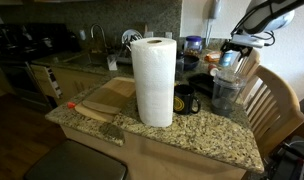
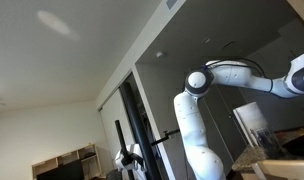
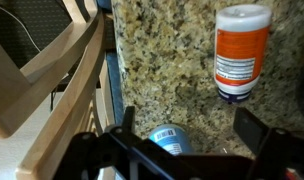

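My gripper (image 1: 236,46) hangs open over the far right end of the counter, fingers pointing down. In the wrist view its dark fingers (image 3: 252,130) stand apart at the lower edge. A round blue-and-white top (image 3: 170,138) shows between them, partly covered by the gripper body; whether they touch it I cannot tell. Ahead stands a bottle (image 3: 240,52) with a white cap and orange label, clear of the fingers. In exterior view 1 a light-blue container (image 1: 228,58) is just below the gripper.
Wooden chairs (image 3: 67,105) line the counter's edge beside the gripper. A clear pitcher (image 1: 226,92), a black mug (image 1: 185,101) and a tall paper towel roll (image 1: 154,85) stand nearer the front. Bare granite (image 3: 162,60) lies left of the bottle.
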